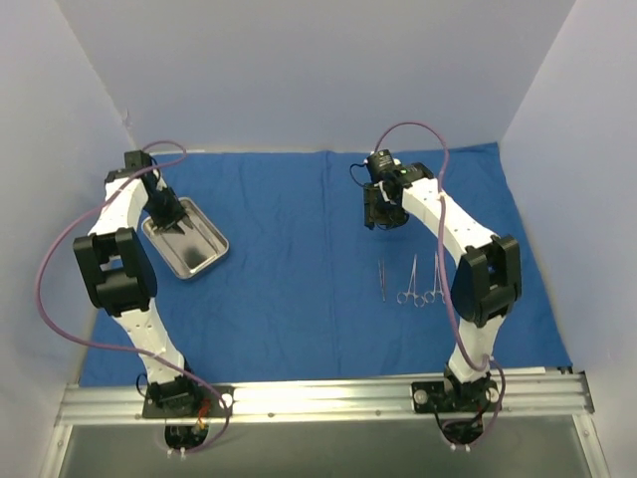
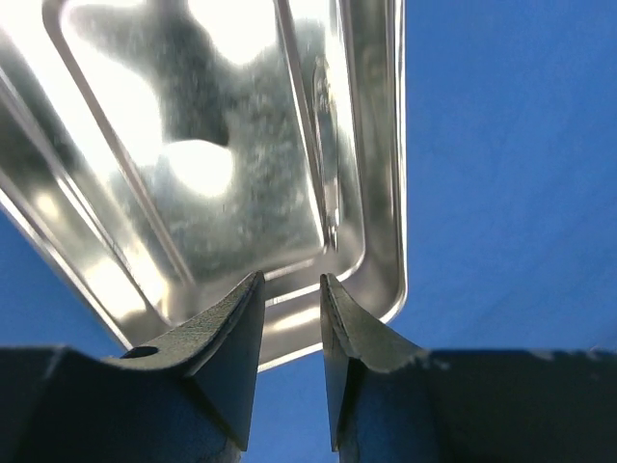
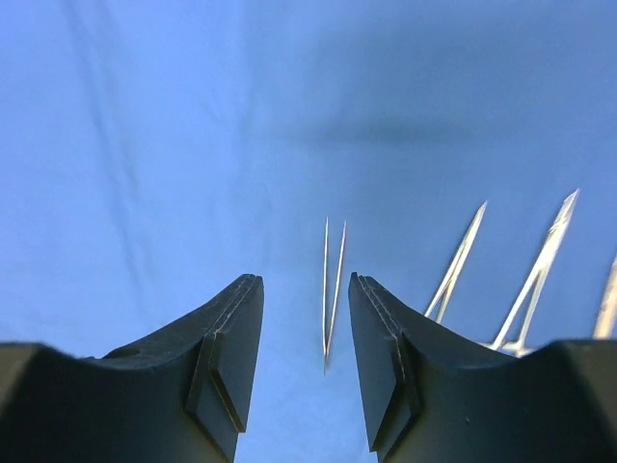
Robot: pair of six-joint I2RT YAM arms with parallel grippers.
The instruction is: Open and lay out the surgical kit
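Note:
A steel tray (image 1: 199,249) lies at the left of the blue cloth, with a thin metal instrument (image 2: 328,164) along its side in the left wrist view. My left gripper hangs open over the tray's far end, empty. On the right, tweezers (image 1: 382,279), scissor-like instruments (image 1: 414,284) and another partly hidden one (image 1: 435,291) lie in a row on the cloth. My right gripper is raised above and beyond them, its fingers apart, with nothing seen between them but cloth and the tweezers (image 3: 336,285) below.
The blue cloth (image 1: 289,239) is bare across the middle. Pale walls stand at left, right and back; a metal rail (image 1: 318,391) runs along the front. Cables loop over both arms.

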